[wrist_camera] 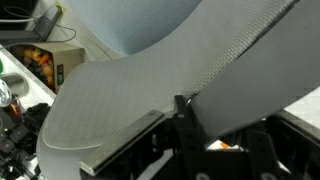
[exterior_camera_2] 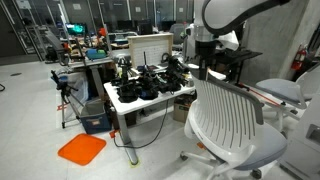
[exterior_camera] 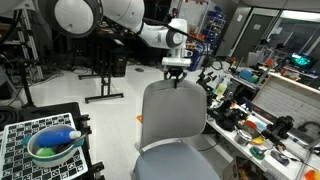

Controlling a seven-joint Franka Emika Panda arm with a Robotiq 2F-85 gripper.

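A grey office chair stands in front of the arm, its mesh backrest [exterior_camera: 174, 112] upright and its seat [exterior_camera: 177, 163] toward the camera in exterior view 1. From behind, exterior view 2 shows the ribbed backrest [exterior_camera_2: 228, 115] tilted. My gripper [exterior_camera: 178, 77] is at the top edge of the backrest, shut on it. In the wrist view the backrest [wrist_camera: 140, 85] runs down between the dark fingers of the gripper. The seat [wrist_camera: 125, 20] shows beyond it. The fingertips themselves are hard to make out.
A bench with tools [exterior_camera: 262, 140] runs along the right. A table with black items [exterior_camera_2: 150, 97] stands left of the chair. A bowl of objects [exterior_camera: 55, 143] sits on a black-and-white checkered board. Open floor [exterior_camera_2: 60, 130] lies beyond an orange mat [exterior_camera_2: 82, 150].
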